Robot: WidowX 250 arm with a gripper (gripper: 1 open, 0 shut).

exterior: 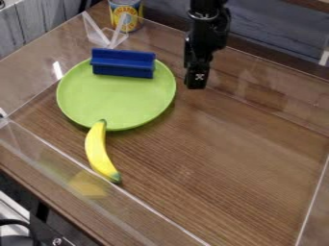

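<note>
The black robot gripper (pixel 197 75) hangs at the top centre, over the wooden table just right of the green plate (pixel 113 104). Whether its fingers are open or shut is hard to tell. A blue block (pixel 122 63) rests on the back part of the plate. A yellow banana (pixel 99 154) lies on the table in front of the plate.
A can (pixel 125 13) stands at the back left, with clear plastic pieces near it. The right and front centre of the wooden table (pixel 232 163) are clear. Transparent walls edge the table.
</note>
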